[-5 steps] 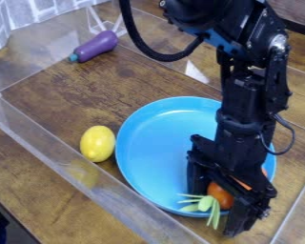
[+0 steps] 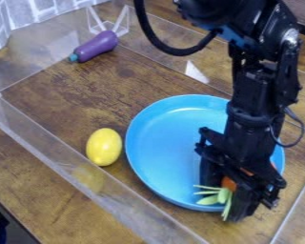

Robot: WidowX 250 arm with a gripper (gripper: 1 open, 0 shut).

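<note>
My black gripper (image 2: 239,177) reaches down into the right side of a blue plate (image 2: 168,143), its fingers around an orange carrot (image 2: 228,183) with pale green leaves (image 2: 215,198) that hang toward the plate's near rim. The gripper covers much of the carrot, and whether the fingers are closed on it is hard to tell.
A yellow lemon-like object (image 2: 104,147) lies left of the plate on the wooden table (image 2: 66,105). A purple eggplant (image 2: 94,46) lies at the back left. Clear strips run along the table's edges, and the middle left is open.
The gripper has shifted slightly over the carrot at the plate's right side, and the leaves have moved a little to the right and back with it.
</note>
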